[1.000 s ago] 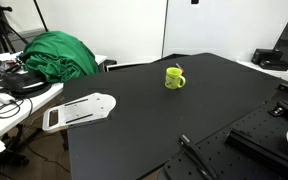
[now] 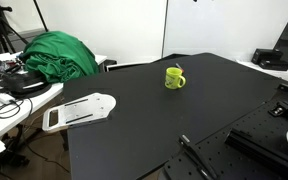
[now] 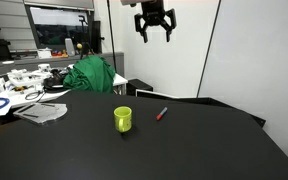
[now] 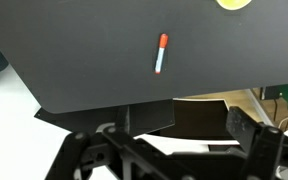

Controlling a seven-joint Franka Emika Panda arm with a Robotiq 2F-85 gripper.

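Note:
A lime-green mug stands upright on the dark table. To its right in exterior view 2 lies a marker with a red end. From the wrist camera the marker shows its red cap and pale body, and part of the mug is cut off by the top edge. High above the far side of the table, my gripper hangs open, its fingers apart and empty. In exterior view 1 the mug has a small bit of the marker showing behind it.
A white slotted plate lies at the table's side. Beyond the table are a green cloth and a cluttered bench. A white panel stands behind the table. Much of the tabletop is bare.
The small dark tip of my gripper at the top of exterior view 1 has risen slightly, now almost out of the picture. The mug and marker have not visibly moved.

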